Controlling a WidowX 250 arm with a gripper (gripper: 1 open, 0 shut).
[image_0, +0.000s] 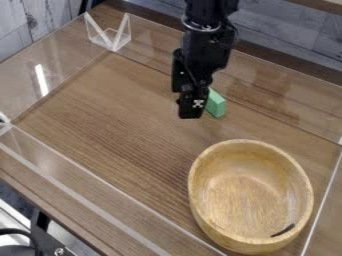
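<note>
My black gripper (190, 100) hangs over the upper middle of the wooden table, angled downward, its fingers open. A small green block (214, 103) lies just right of the fingers, partly behind them; whether they touch it I cannot tell.
A large yellow bowl (251, 228) sits at the lower right. A clear wire-like holder (110, 32) stands at the upper left. The table's left and middle (100, 125) are otherwise clear. A black cable shows at the bottom left corner.
</note>
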